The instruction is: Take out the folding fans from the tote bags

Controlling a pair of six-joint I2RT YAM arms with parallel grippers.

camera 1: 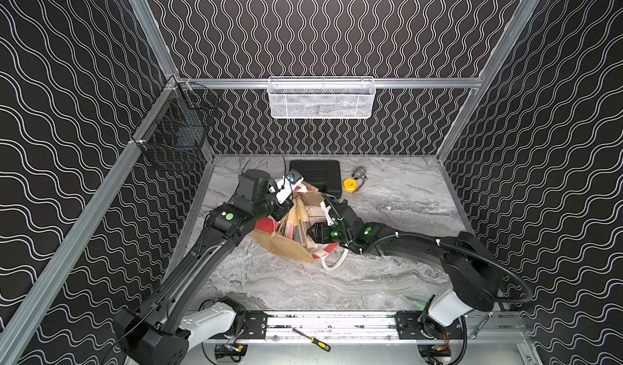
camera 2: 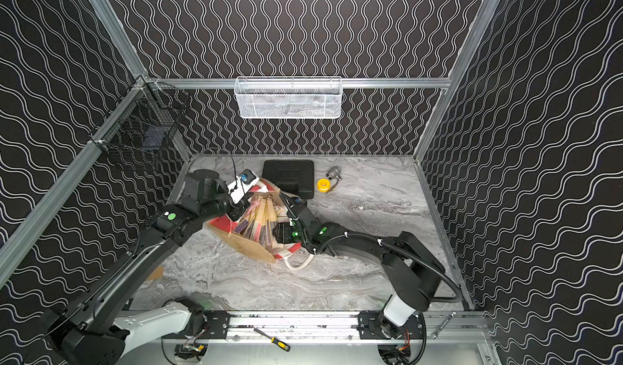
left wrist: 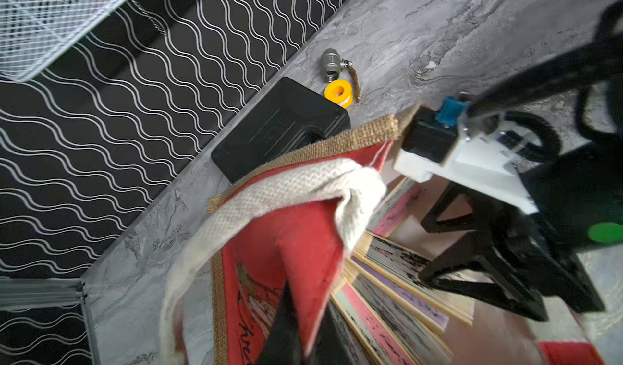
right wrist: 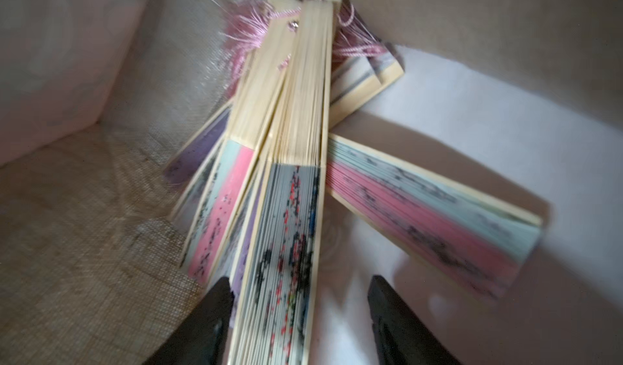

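Note:
A tote bag with tan burlap (camera 1: 280, 245) and red outer panels (left wrist: 311, 228) stands mouth up on the table. Several folding fans lie closed inside, including a grey-leafed fan (right wrist: 279, 261) and a pink-and-mint fan (right wrist: 431, 209) set apart on the pale bag floor. My left gripper is shut at the bag's rim, with a thin fold of red outer panel running in between its fingers. Reaching into the bag from the right, my right gripper is open; the grey-leafed fan lies in view between its fingertips, apparently ungripped.
Behind the bag lie a black case (camera 1: 316, 175), a yellow tape roll (camera 1: 350, 185) and a metal valve (camera 1: 359, 172). A white wire basket (camera 1: 321, 99) hangs on the back wall. The table's right side is clear. White bag handles (left wrist: 279, 186) loop outward.

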